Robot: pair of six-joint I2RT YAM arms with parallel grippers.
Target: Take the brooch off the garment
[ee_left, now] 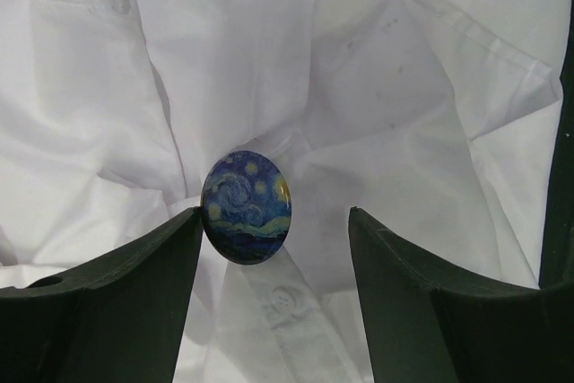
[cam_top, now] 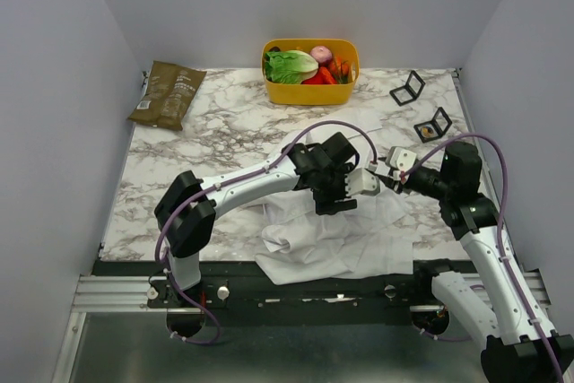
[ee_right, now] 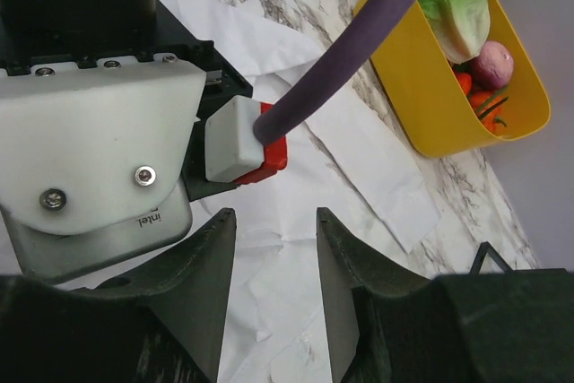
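An oval brooch point(ee_left: 247, 208) with a blue and yellow swirling-sky picture lies on the white garment point(ee_left: 386, 105). My left gripper is part open above the cloth; its left fingertip reaches the brooch's left edge, whether touching I cannot tell. Between the brooch and the right finger there is a gap. In the top view the left arm covers the brooch, and the garment point(cam_top: 336, 248) is spread beneath. Close beside the left gripper's camera housing, my right gripper stands part open, nothing between its fingers, with garment visible below.
The two arms nearly meet above the garment, leaving little room between them. A yellow basket point(cam_top: 311, 94) of vegetables stands at the back. A brown bag point(cam_top: 168, 94) lies back left, and two black frames point(cam_top: 408, 87) are back right. Marble tabletop is clear on the left.
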